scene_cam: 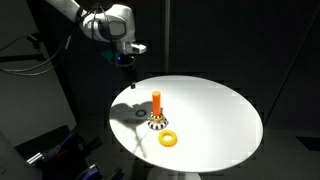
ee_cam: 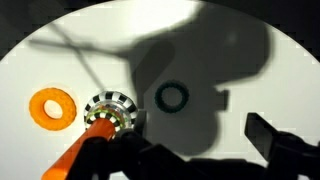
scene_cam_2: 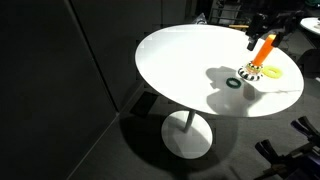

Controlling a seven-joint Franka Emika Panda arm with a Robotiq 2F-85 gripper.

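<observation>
My gripper is open above the white table, its two dark fingers wide apart and nothing between them. In exterior view 1 the gripper point(scene_cam: 130, 84) hangs near the table's far left edge. A small dark ring point(ee_cam: 172, 96) lies flat on the tabletop, below and ahead of the fingers in the wrist view; the same ring point(scene_cam: 140, 113) shows left of the peg stand. The upright orange peg point(scene_cam: 156, 103) rises from a round black-and-white base point(ee_cam: 110, 107) with no ring visible on it. Flat beside that base lies a thicker orange ring point(ee_cam: 52, 108).
The round white table point(scene_cam_2: 180, 60) is bare over most of its surface, with wide free room away from the peg and rings. The tall orange peg point(ee_cam: 78, 155) stands close to my left finger in the wrist view. Dark cables lie on the floor.
</observation>
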